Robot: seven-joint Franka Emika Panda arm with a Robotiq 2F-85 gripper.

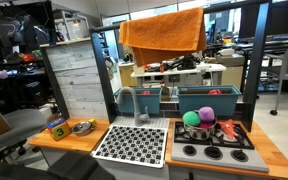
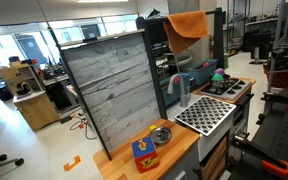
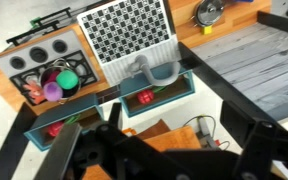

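Note:
In the wrist view my gripper is open, its dark fingers spread at the lower edge with no object held between them. An orange towel hangs over the top bar of the frame above the counter. On the stove a pot holds a green ball and a purple ball, with a red item beside it. Left of the stove is a sink covered by a perforated white rack, with a grey faucet behind it.
Two teal bins line the back of the counter. A metal bowl and a yellow, red and blue box stand at the left end. Dark uprights and a grey plank wall border the workspace.

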